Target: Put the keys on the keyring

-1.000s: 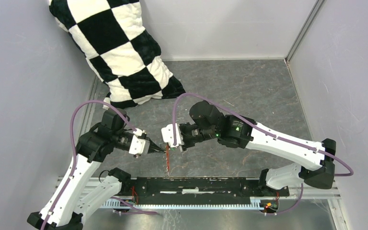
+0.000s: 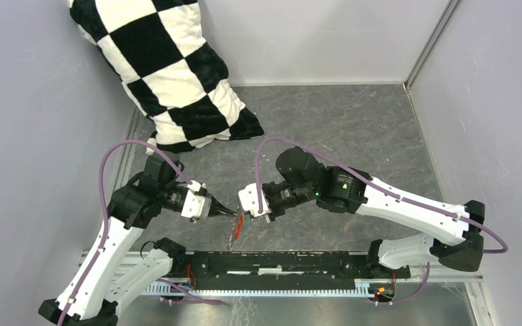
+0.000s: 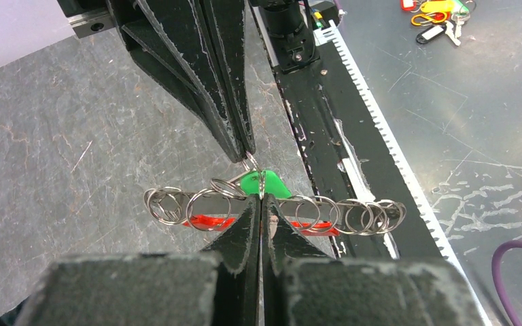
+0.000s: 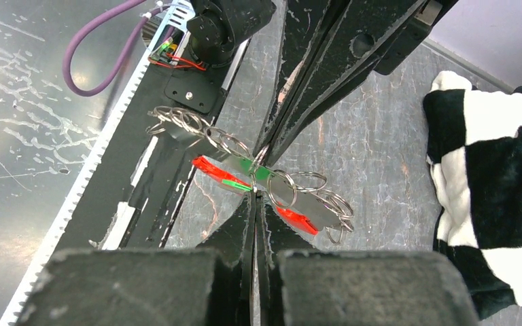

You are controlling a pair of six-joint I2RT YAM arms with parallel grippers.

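Observation:
Between my two grippers hangs a thin grey strip (image 3: 200, 204) with several wire rings along it, plus orange-red (image 4: 300, 221) and green (image 3: 270, 181) pieces near its middle. In the left wrist view, my left gripper is shut, with a thin wire ring (image 3: 262, 183) running into its fingertips. My right gripper is also shut in the right wrist view, wire showing at its tips. Both sets of fingertips nearly meet at the strip's middle. Whether they pinch the same ring or two linked ones, I cannot tell. Several keys with coloured tags (image 3: 439, 17) lie at the upper right.
A black rail with a white toothed edge (image 2: 265, 293) runs along the front. A black-and-white checkered cushion (image 2: 170, 68) leans at the back left. Grey floor (image 2: 353, 136) behind the arms is clear; walls close in both sides.
My right gripper has shifted a little to the right and toward the front. The strip, upright in the top view before, now slants. My left arm has hardly moved.

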